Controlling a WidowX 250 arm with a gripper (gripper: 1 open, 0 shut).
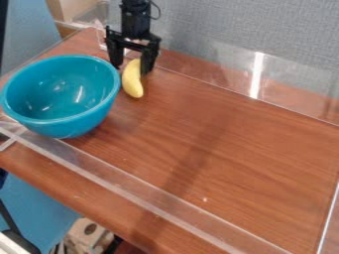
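Note:
My black gripper (133, 48) is open at the back left, over the upper end of a yellow banana (133, 79). The banana stands out lengthwise toward the front, just right of a large teal bowl (59, 99) on the wooden table (212, 149). Whether the fingers touch the banana is unclear.
Clear plastic edging runs along the front and back of the table, with a grey wall (252, 50) behind. The middle and right of the table are empty.

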